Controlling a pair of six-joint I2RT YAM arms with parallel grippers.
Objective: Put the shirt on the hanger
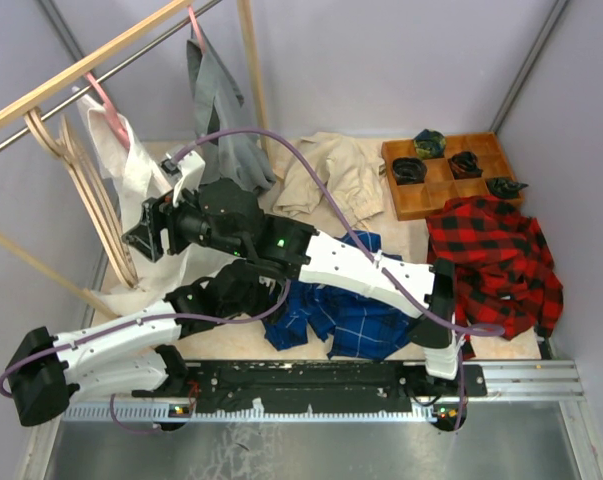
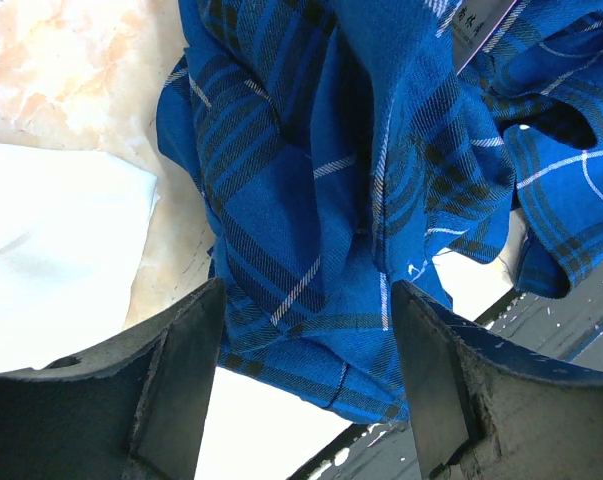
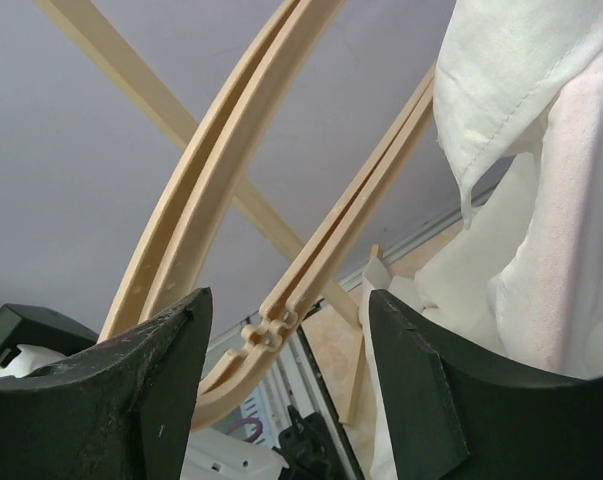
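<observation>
The blue plaid shirt [image 1: 346, 310] lies bunched on the table, partly covered by the arms. In the left wrist view the shirt [image 2: 311, 230] fills the middle, and my left gripper is open above its folds, fingers well apart. Pale wooden hangers [image 1: 96, 205] hang from the rail at the left. Close to them is my right gripper [image 1: 146, 238]. Seen from the right wrist, the hangers [image 3: 221, 160] run diagonally past the open right gripper; their lower end passes behind its left finger [image 3: 176, 350]. Nothing appears gripped there.
White cloth [image 1: 131, 170] and a grey garment [image 1: 221, 100] hang on pink hangers beside the wooden ones. A beige garment [image 1: 331, 175], a red-black plaid garment [image 1: 496, 265] and a wooden organiser [image 1: 411, 205] lie further back and right.
</observation>
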